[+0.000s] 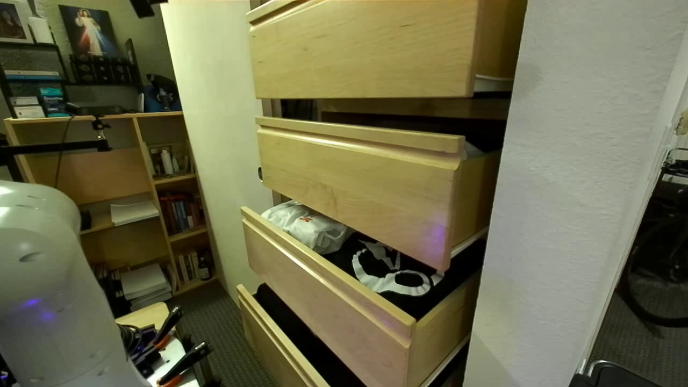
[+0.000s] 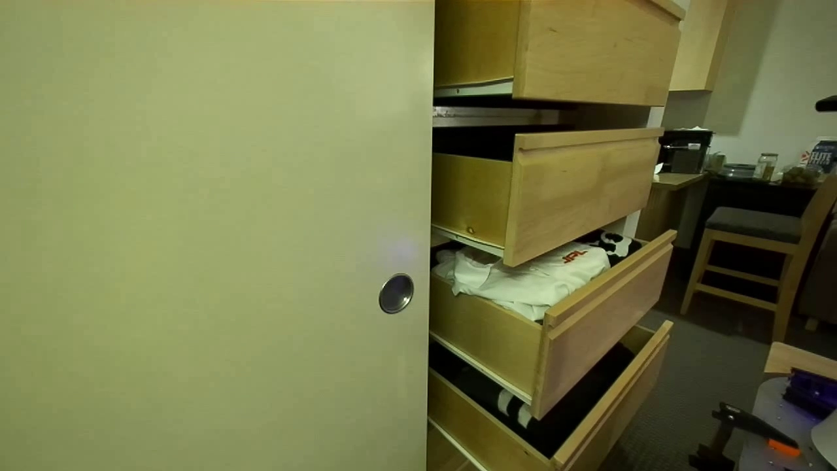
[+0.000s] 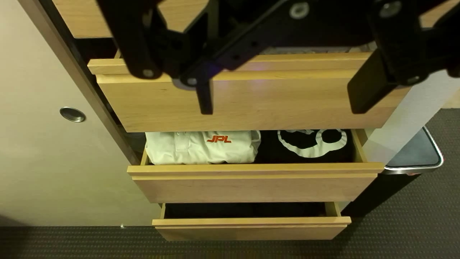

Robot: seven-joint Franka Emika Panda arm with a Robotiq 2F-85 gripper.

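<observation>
My gripper stands open in the wrist view, its two dark fingers wide apart and nothing between them. Behind it is the front of an open drawer [image 3: 258,97], and I cannot tell how far off. Below that, another open drawer [image 1: 329,300] holds a folded white garment [image 3: 198,149] with red JPL letters and a black garment [image 3: 269,151] with a white print. The lowest drawer [image 3: 254,233] is pulled out too, with dark cloth inside. A higher drawer [image 1: 361,55] also juts out. In exterior view 1 only a bit of the gripper shows at the top edge.
A pale sliding door [image 2: 212,235] with a round metal pull [image 2: 396,293] flanks the drawers. On the other side is a white wall [image 1: 574,161]. A bookshelf [image 1: 145,155] and clamps [image 1: 184,364] are near the arm. A dark bin [image 3: 416,151] stands beside the drawers.
</observation>
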